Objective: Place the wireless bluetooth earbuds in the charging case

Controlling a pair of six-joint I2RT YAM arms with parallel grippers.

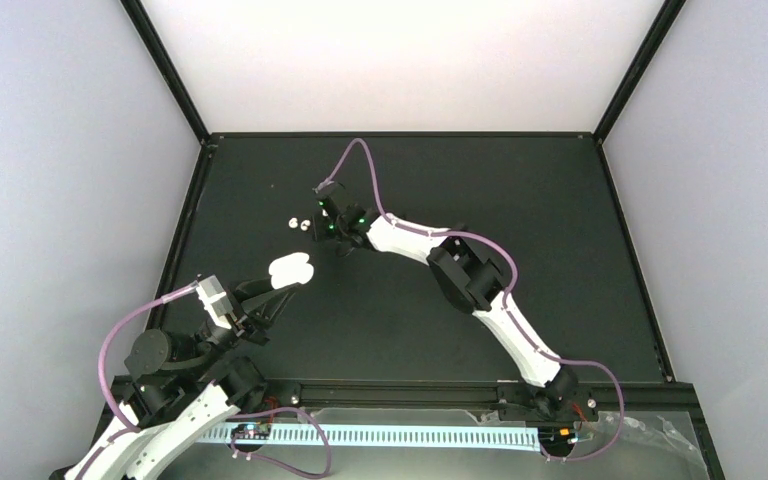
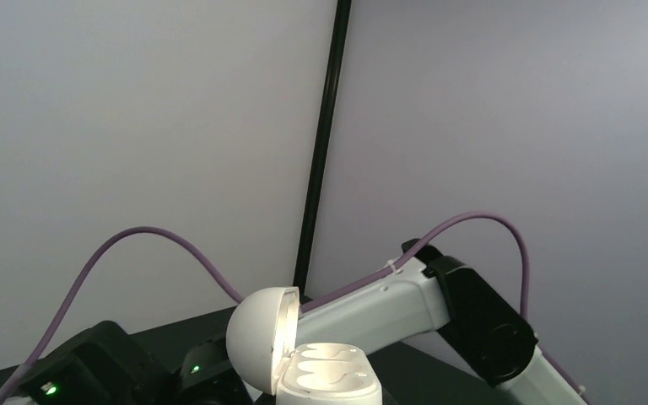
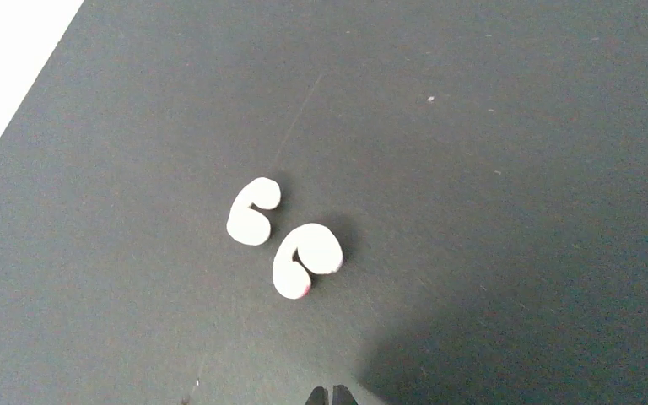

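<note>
Two curved white earbuds lie on the black table, side by side: the farther earbud (image 3: 248, 224) and the nearer earbud (image 3: 318, 250), which has a reddish tip. In the right wrist view my right gripper is shut at the bottom edge, its fingertips together with nothing between them, clear of both earbuds. From above, the earbuds appear just left of that gripper. The white charging case (image 2: 329, 371) is held up by my left gripper, lid swung open and its earbud slots bare. Over the left gripper's fingers the case (image 1: 291, 270) hides the tips.
The black table (image 1: 480, 330) is free of other objects. White walls enclose it, with the left wall (image 1: 60, 150) not far from the earbuds. Purple cables (image 1: 370, 165) loop above both arms.
</note>
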